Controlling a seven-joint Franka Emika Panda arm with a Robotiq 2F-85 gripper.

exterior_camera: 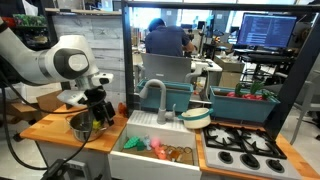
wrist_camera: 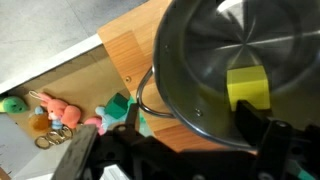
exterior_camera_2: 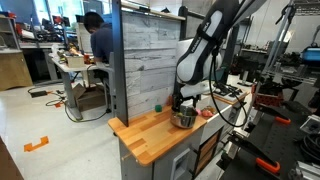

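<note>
A metal pot [exterior_camera: 80, 134] rests on the wooden counter left of the sink, and the wrist view looks down into the pot [wrist_camera: 200, 55]. Inside it lies a yellow block [wrist_camera: 248, 88], close to the near wall. My gripper is open at the pot's near rim, one finger outside the wall beside the wire handle [wrist_camera: 148, 95], the other over the inside by the block. Exterior view 1 has the gripper [exterior_camera: 103, 113] low at the pot's right side. From the other side, the pot [exterior_camera_2: 183, 117] stands in plain view in front of the arm's end.
Right of the pot is a sink [exterior_camera: 125, 150] holding several small toys, among them a green cube [wrist_camera: 117, 105] and a pink toy [wrist_camera: 62, 108]. A tall faucet [exterior_camera: 160, 92] rises behind it. A stove [exterior_camera: 250, 145] stands farther right.
</note>
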